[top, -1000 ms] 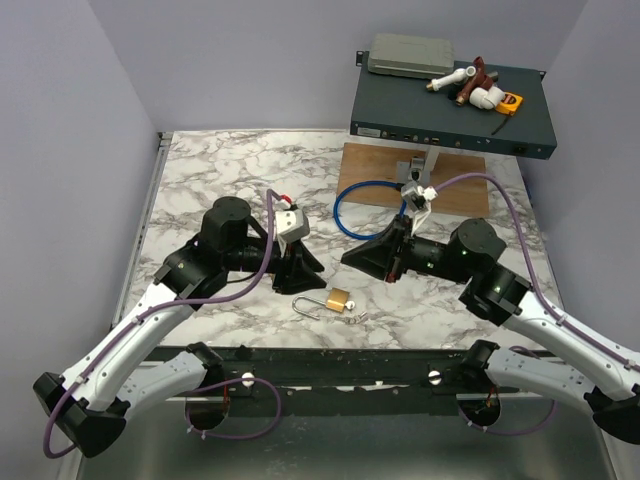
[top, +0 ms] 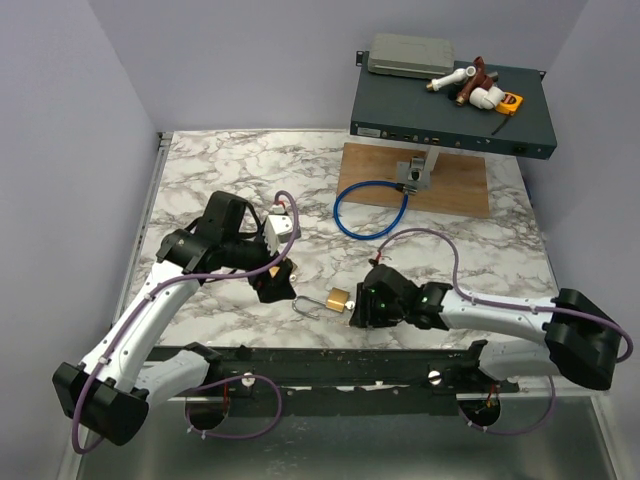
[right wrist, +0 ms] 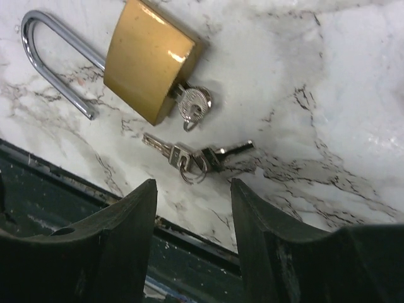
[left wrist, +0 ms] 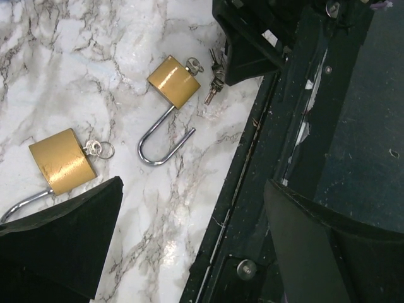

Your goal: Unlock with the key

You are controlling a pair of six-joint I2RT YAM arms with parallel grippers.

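A brass padlock [top: 339,299] with its shackle swung open lies on the marble top near the front edge. In the right wrist view, a key [right wrist: 194,105] sits in this padlock's end, and a bunch of loose keys [right wrist: 202,158] lies just beside it. My right gripper hangs low over those loose keys, open and empty. Further left, my left gripper is open with nothing between its fingers. A second brass padlock [left wrist: 62,161] with a key ring [left wrist: 100,149] shows in the left wrist view, mostly hidden by the left gripper from above.
The table's dark front edge [left wrist: 237,183] runs close to the loose keys. A blue cable [top: 345,222] loops behind, by a wooden board [top: 460,190]. Above the board stands a dark raised shelf [top: 450,110]. Bare marble lies behind the padlocks.
My right gripper came down from high above the table to the loose keys. The left gripper moved left and lower. The padlock by the keys stayed put.
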